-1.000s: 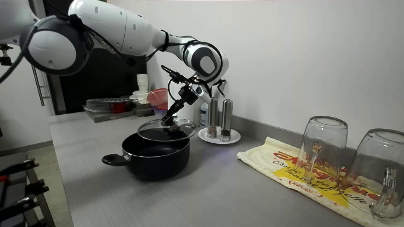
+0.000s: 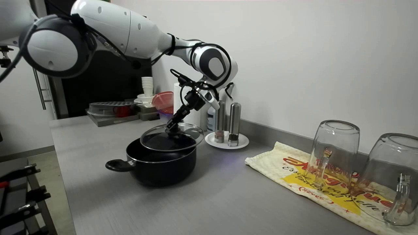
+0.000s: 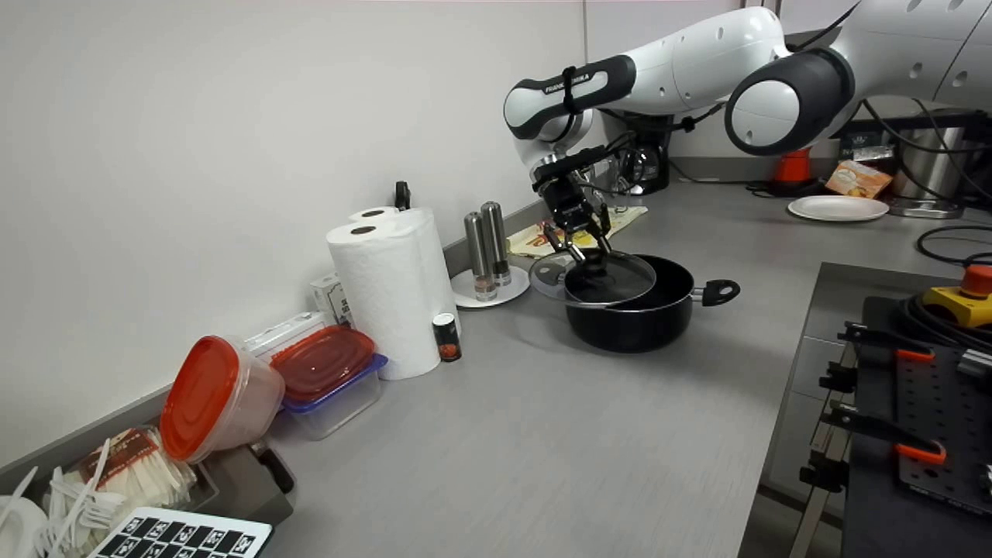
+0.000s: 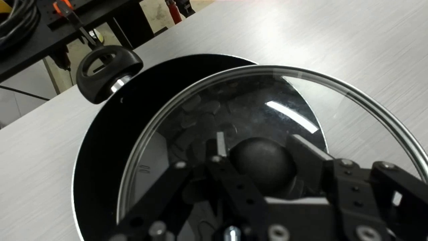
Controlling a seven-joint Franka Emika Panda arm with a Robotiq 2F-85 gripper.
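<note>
A round glass lid (image 2: 154,140) with a metal rim and black knob (image 4: 262,162) is held by my gripper (image 2: 171,128), shut on that knob. In the wrist view one of its fingers (image 4: 307,154) is on the knob's right, the other on its left. Below is the black pot (image 2: 162,172), upright on the grey counter with its handle (image 2: 119,165) sticking out. The lid (image 3: 609,282) is off-centre over the pot (image 3: 632,325), tilted, overhanging the rim toward the wall and leaving the handle side of the opening uncovered.
Two metal grinders (image 2: 234,123) stand on a white plate (image 2: 245,141) near the wall, close behind the lid. Paper towel rolls (image 3: 395,288) and plastic tubs (image 3: 223,400) line the wall. Upturned glass mugs (image 2: 333,156) sit on a cloth (image 2: 270,160). The counter's middle (image 3: 521,446) is clear.
The lid has tipped further, its near edge sinking lower over the pot and shifting slightly toward the handle side. My gripper has tilted with it; the pot has stayed put.
</note>
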